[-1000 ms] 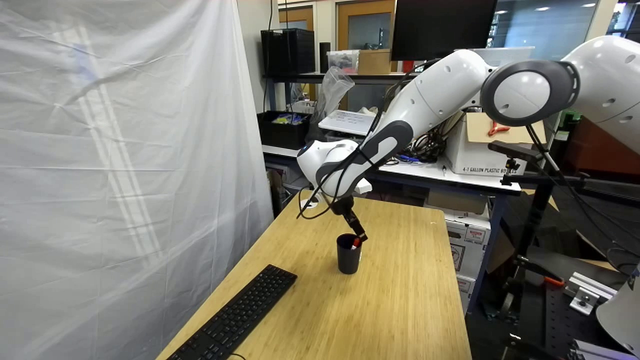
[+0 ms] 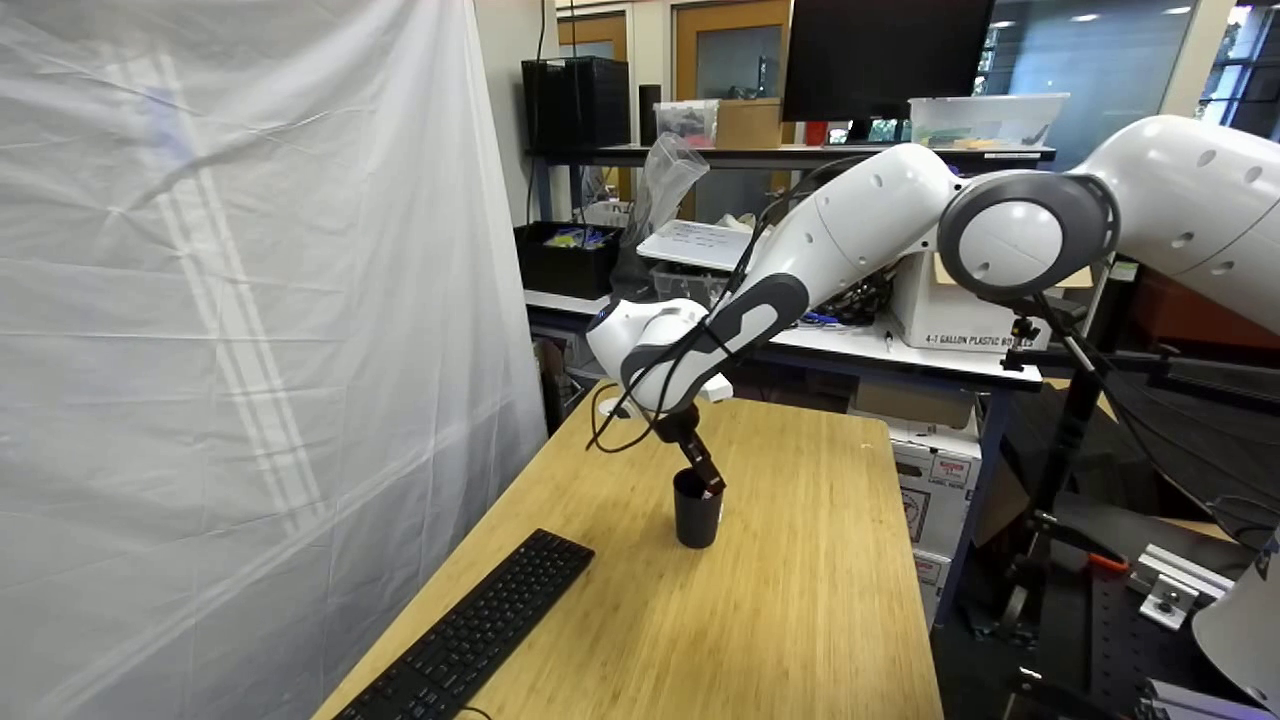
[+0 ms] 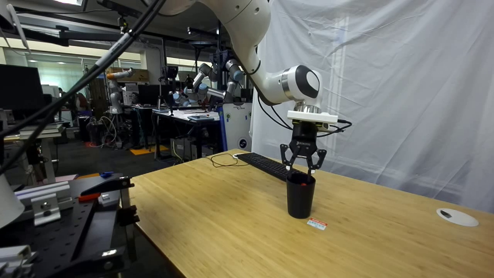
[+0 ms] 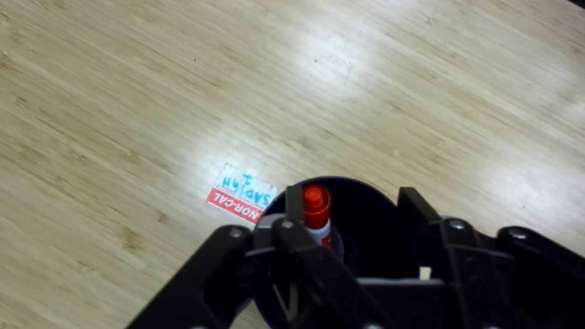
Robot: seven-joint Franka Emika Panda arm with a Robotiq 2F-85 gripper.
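Note:
A black cup (image 3: 300,199) stands upright on the wooden table. Inside it, a marker with a red cap (image 4: 316,211) and white body leans toward the rim. My gripper points down at the cup's mouth, fingers apart, its fingertips at about rim level or just inside. In the wrist view the marker lies between the fingers, close against the left one (image 4: 295,204), with a wide dark gap to the right one (image 4: 415,207). Whether the left finger touches the marker, I cannot tell. The marker's lower end is hidden in the cup.
Beside the cup lies a small red and white label (image 3: 317,224) flat on the table (image 3: 231,217). A black keyboard (image 2: 480,624) runs along the edge near the white curtain (image 2: 240,360). Much of the tabletop is clear.
In exterior view 1 the arm has come down and slightly left, bringing the gripper from just above and beside the rim to the cup's mouth. Cup and keyboard stay put.

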